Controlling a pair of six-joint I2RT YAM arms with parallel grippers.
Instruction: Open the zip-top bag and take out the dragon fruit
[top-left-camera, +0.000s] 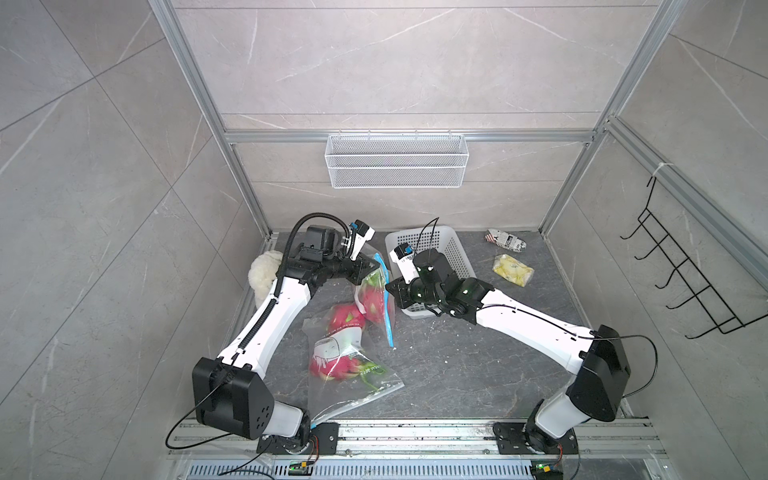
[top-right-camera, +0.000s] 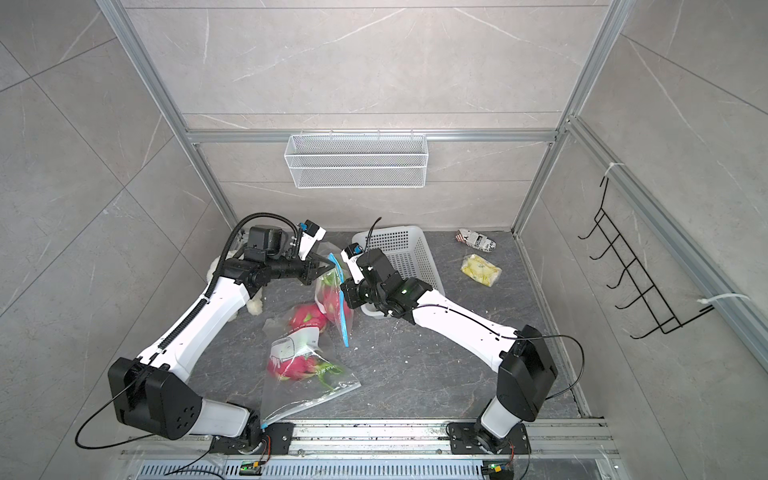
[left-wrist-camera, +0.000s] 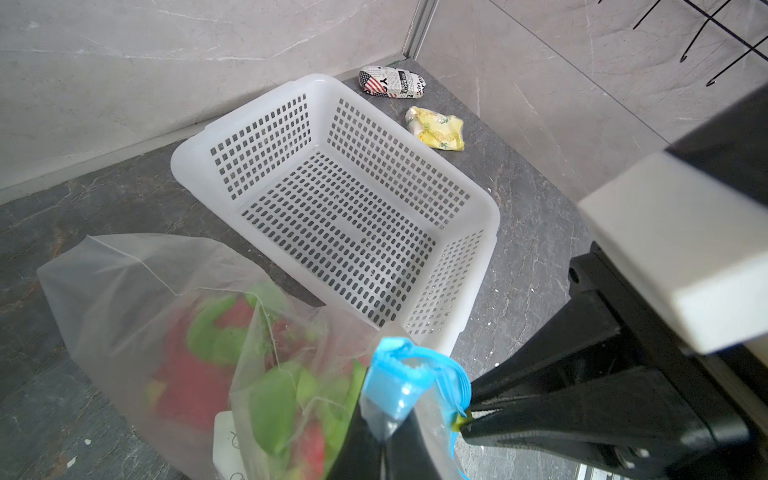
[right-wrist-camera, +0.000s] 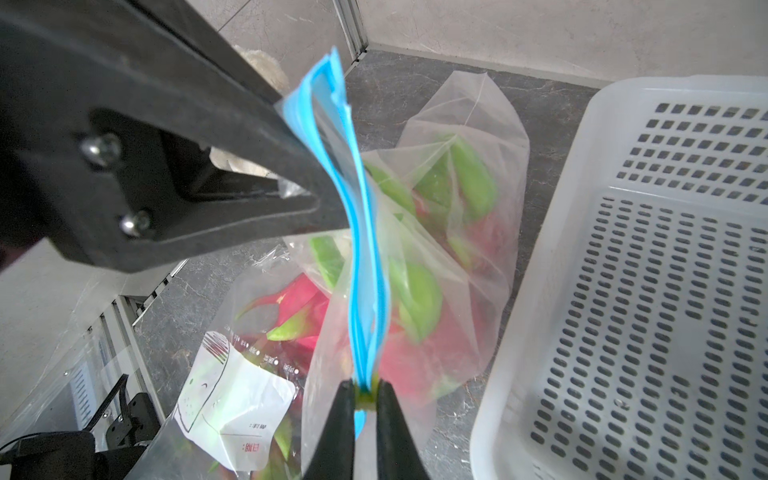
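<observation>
A clear bag (right-wrist-camera: 488, 120) with red-and-green dragon fruit (right-wrist-camera: 416, 296) inside stands left of the white basket. Its blue zip strip (top-left-camera: 387, 320) runs along the near side; the two blue edges lie apart at the top and meet lower down. My left gripper is shut on the bag's blue-edged film. Lower on the strip, my right gripper is shut on the zip, with a small yellow-green piece between its fingertips. The fruit is partly hidden by cloudy film and the left arm.
Another clear bag (top-left-camera: 320, 400) holding dragon fruit lies in front, close to the first. An empty white basket (top-left-camera: 460, 264) stands behind the right gripper. A yellow packet (top-left-camera: 513, 270) and a printed packet (top-left-camera: 505, 240) lie at back right. Right-hand counter (top-left-camera: 488, 360) is clear apart from the two packets at the back.
</observation>
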